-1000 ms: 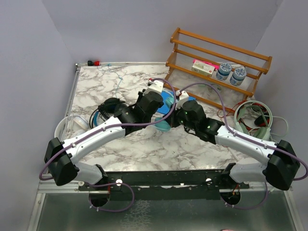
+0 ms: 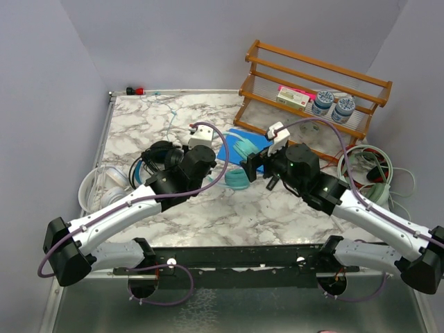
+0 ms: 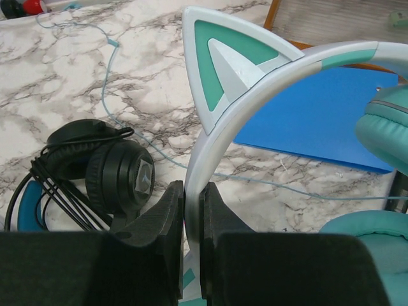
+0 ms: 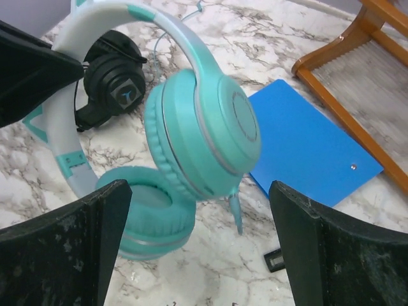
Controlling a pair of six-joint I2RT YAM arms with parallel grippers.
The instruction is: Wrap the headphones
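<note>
The mint-and-white cat-ear headphones [image 4: 199,127] hang in the air between the arms, held by my left gripper, shut on the white headband [image 3: 213,137]. One ear cup [image 3: 360,242] hangs lower than the other. My right gripper is open, facing the headphones from the right, with its fingers apart and nothing gripped between them. A thin pale cable [image 3: 268,182] runs across the marble below.
Black headphones [image 3: 105,172] lie at the left with white items beside them. A blue mat [image 4: 306,146] lies beneath. A wooden rack [image 2: 312,104] stands at the back right, coiled cables [image 2: 374,173] at the right.
My left gripper has moved left with the headphones. My right gripper has drawn back to the right, away from them.
</note>
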